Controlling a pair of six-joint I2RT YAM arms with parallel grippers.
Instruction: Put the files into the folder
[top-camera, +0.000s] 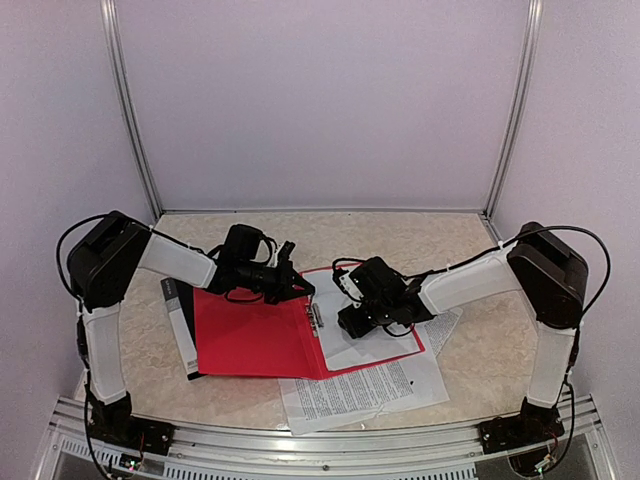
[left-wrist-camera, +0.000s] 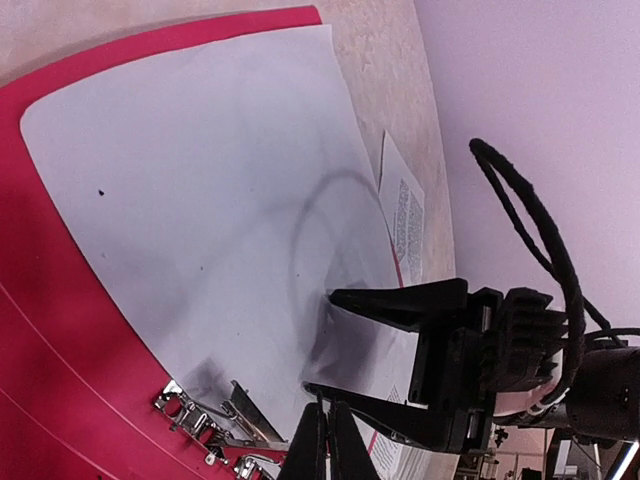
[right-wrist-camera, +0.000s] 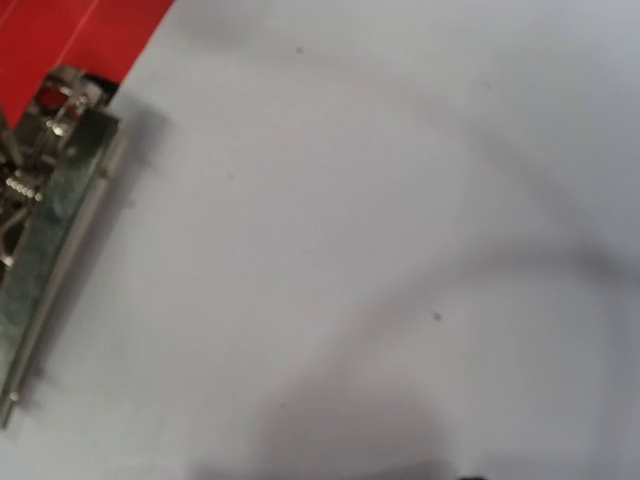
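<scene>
The red folder (top-camera: 250, 340) lies open, a white sheet (left-wrist-camera: 200, 170) on its right half beside the metal clip (right-wrist-camera: 55, 230) at the spine. My left gripper (top-camera: 300, 290) is shut above the clip, nothing seen between its fingertips. My right gripper is low over the white sheet, its fingertips apart in the left wrist view; whether paper is held between them is unclear. In the right wrist view the gripper is mostly out of frame.
Printed sheets (top-camera: 360, 400) lie beneath and in front of the folder's right half. A dark binder (top-camera: 180, 330) lies under its left side. The back of the table (top-camera: 300, 235) is clear.
</scene>
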